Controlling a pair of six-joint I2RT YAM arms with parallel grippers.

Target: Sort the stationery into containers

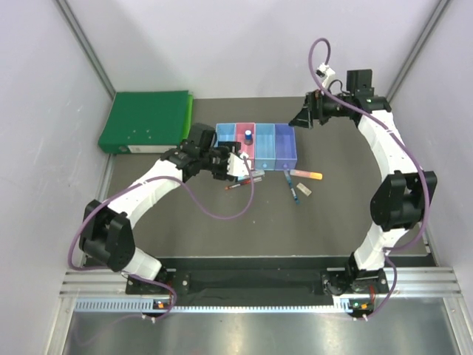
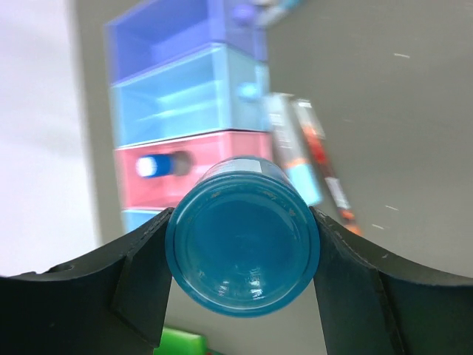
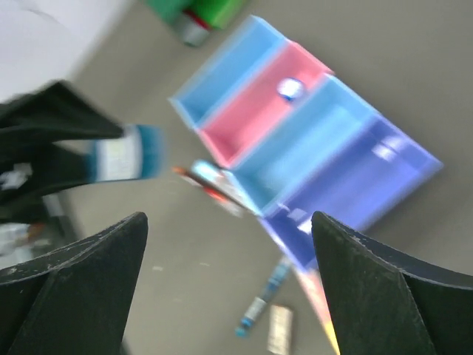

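My left gripper is shut on a round container with a blue-green lid, a pale label showing on its side in the right wrist view. It hangs in front of the pink compartment (image 1: pixel 244 154). A blue-capped bottle (image 1: pixel 248 137) sits in that pink compartment, beside light blue (image 1: pixel 264 146) and dark blue (image 1: pixel 285 148) ones. Wide apart and empty, the fingers of my right gripper are above the right side of the table. On the table lie a blue pen (image 1: pixel 292 188), an orange-yellow stick (image 1: pixel 306 174) and a pale eraser (image 1: pixel 304 189).
Big green binders (image 1: pixel 144 122) fill the back left corner. Close in front of the compartments lie a red pen (image 2: pixel 325 163) and a blue-white tube (image 2: pixel 293 151). The table's front part is bare.
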